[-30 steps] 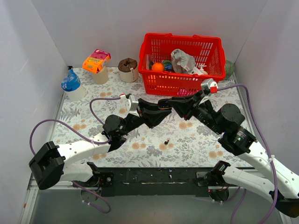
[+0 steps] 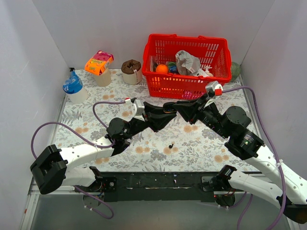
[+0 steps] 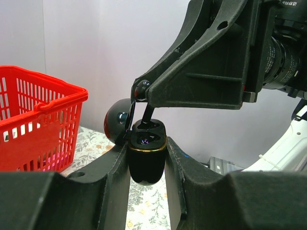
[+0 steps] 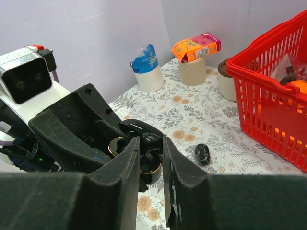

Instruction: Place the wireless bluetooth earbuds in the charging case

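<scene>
In the left wrist view, my left gripper is shut on the black charging case (image 3: pixel 147 165), which has a gold rim and its rounded lid (image 3: pixel 116 121) swung open. From above, my right gripper is shut on a black earbud (image 3: pixel 148 114). Its stem points down at the case's opening, and how deep it sits cannot be told. In the right wrist view the case (image 4: pixel 152 175) shows just beyond the fingertips, the raised lid partly hiding it. A second black earbud (image 4: pixel 202 154) lies on the table, well below both grippers.
A red basket (image 2: pixel 187 86) of mixed items stands at the back. Along the back left are a blue-topped container (image 2: pixel 74 87), an orange box (image 2: pixel 99 62) on a beige cup, and a brown-lined cup (image 2: pixel 131 72). The front of the patterned table (image 2: pixel 129 160) is mostly clear.
Almost nothing differs. Both arms hold their pose with the case and earbud together, and the loose earbud lies in the same spot.
</scene>
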